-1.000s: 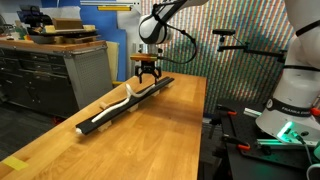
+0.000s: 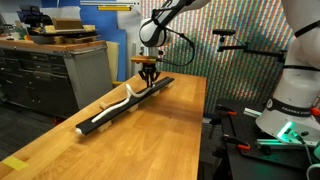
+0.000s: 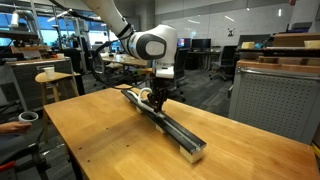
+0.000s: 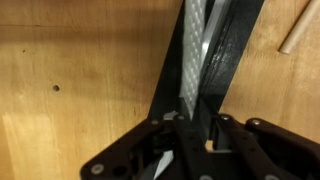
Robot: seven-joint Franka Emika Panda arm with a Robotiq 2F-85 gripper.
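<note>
A long black bar lies diagonally across the wooden table, and a pale, slender strip rests along it. In exterior view 2 the bar runs toward the near right, with a light wooden-looking block at its end. My gripper points down at the bar's farther part, close above the strip. The wrist view has the grey-white textured strip reaching down to my gripper over the black bar. Dark fingers blend into the bar there, so their gap and any contact are hard to make out.
A thin wooden rod lies to one side of the bar. A yellow piece sits at the table's near left corner. Much of the tabletop in front of the bar is bare. The base of my white arm stands at the right.
My gripper has come down slightly, closer to the bar and strip. The bar and the strip look unmoved.
</note>
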